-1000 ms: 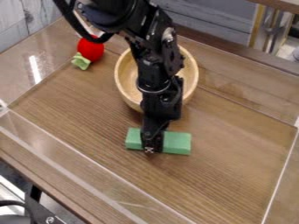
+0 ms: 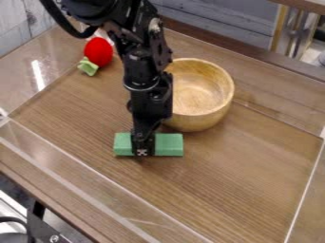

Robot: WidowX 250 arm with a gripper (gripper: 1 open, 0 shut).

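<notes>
A green rectangular block (image 2: 166,144) lies on the wooden table (image 2: 76,152) at the front middle. The black robot arm comes down from the top of the view, and its gripper (image 2: 143,143) is shut on the block, its fingers over the block's middle. Part of the block is hidden behind the gripper.
A wooden bowl (image 2: 210,90) sits just behind the block, partly hidden by the arm. At the back left are a red round object (image 2: 99,50) and a small green item (image 2: 87,66). The table's right side and front are otherwise clear.
The gripper and green block have shifted left, and the block now lies more squarely to the view. The bowl also appears shifted slightly right and forward.
</notes>
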